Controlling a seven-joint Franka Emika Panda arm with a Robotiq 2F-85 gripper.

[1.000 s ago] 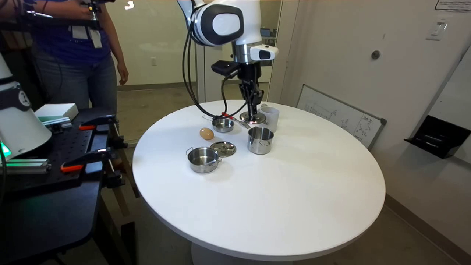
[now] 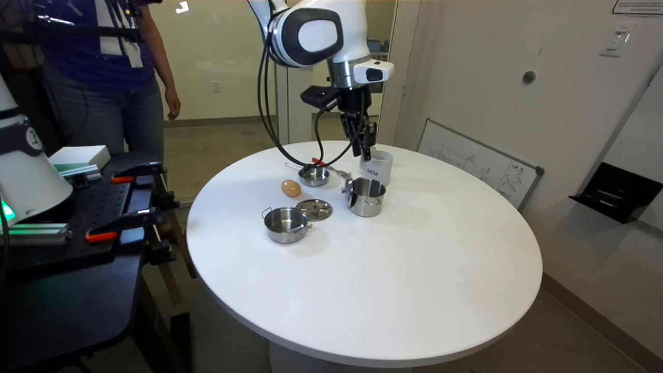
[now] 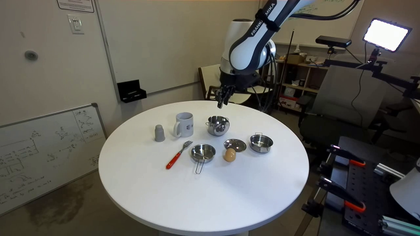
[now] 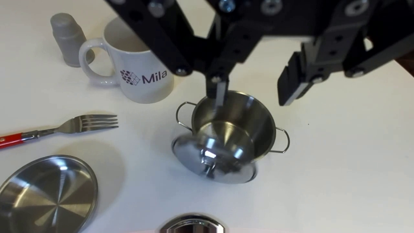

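A tall steel pot [image 4: 248,124] with two wire handles stands upright on the white table. Its shiny round lid [image 4: 209,159] is tilted against the pot's side, not lying flat over the mouth, which stays mostly uncovered. The lid's knob faces away from the pot, and motion blurs it. Above the pot, clear of the lid, my gripper has its fingers apart and nothing between them. In the second exterior view the lid [image 3: 222,126] leans on the front of the pot [image 3: 213,129], below my gripper [image 3: 222,105].
Near the pot are a Mila mug [image 4: 145,77], a grey shaker [image 4: 70,38], a red-handled fork [image 3: 179,155] and a small pan [image 3: 203,151]. A flat lid [image 3: 235,145], an egg [image 3: 230,155] and a low pot [image 3: 261,143] sit nearby. Free table [image 2: 422,273] lies opposite.
A second ago the lid hung level from my gripper above and behind the pot. Now it is out of my gripper and tilted against the pot's side; the gripper is slightly higher and opened.
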